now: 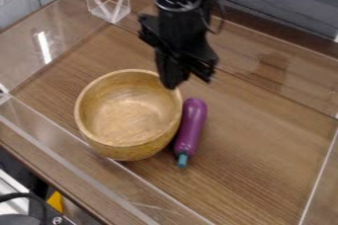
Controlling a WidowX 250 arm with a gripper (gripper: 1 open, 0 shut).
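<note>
The black robot gripper hangs over the upper middle of the table, above and just behind the yellow bowl. It is blurred, and its fingertips point down with no object visible between them. The yellow bowl sits empty at the left middle. A purple eggplant-like object with a teal tip lies just right of the bowl, its teal tip toward the front.
The wooden table is clear on the right and at the back right. A clear plastic object stands at the back left. A cable and a yellow-black item lie beyond the lower left edge.
</note>
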